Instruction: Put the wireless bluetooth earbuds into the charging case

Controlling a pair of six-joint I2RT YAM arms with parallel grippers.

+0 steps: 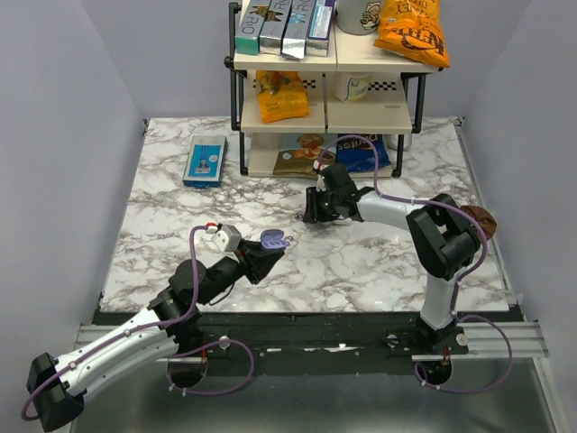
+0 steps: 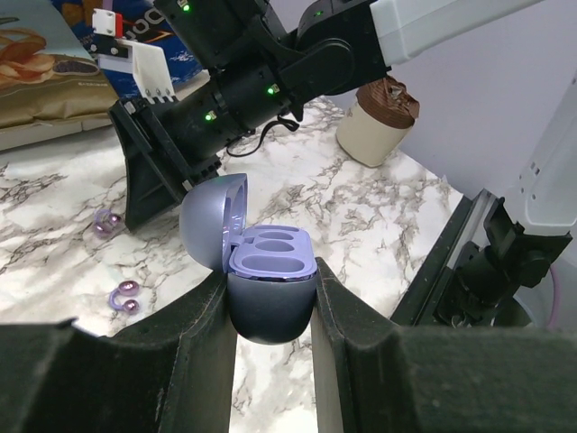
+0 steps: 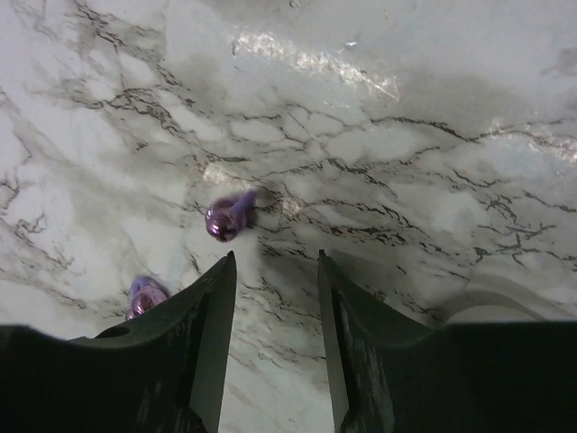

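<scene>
My left gripper is shut on the purple charging case (image 2: 270,262), holding it above the table. Its lid is raised and both slots look empty. One clip-shaped purple earbud (image 2: 126,296) lies on the marble beyond the case. Farther off, close to my right gripper (image 1: 310,217), is the other earbud (image 2: 106,221). In the right wrist view, the nearer earbud (image 3: 227,216) lies just past the tip of the left-hand finger, and the second earbud (image 3: 144,296) is partly behind that finger. The right fingers stand apart, nothing between them, low over the table.
A shelf rack (image 1: 379,113) with snack bags and boxes stands at the back, close behind the right gripper. A blue box (image 1: 205,161) lies at the back left. The brown-topped container (image 1: 479,220) is at the right edge. Front middle marble is clear.
</scene>
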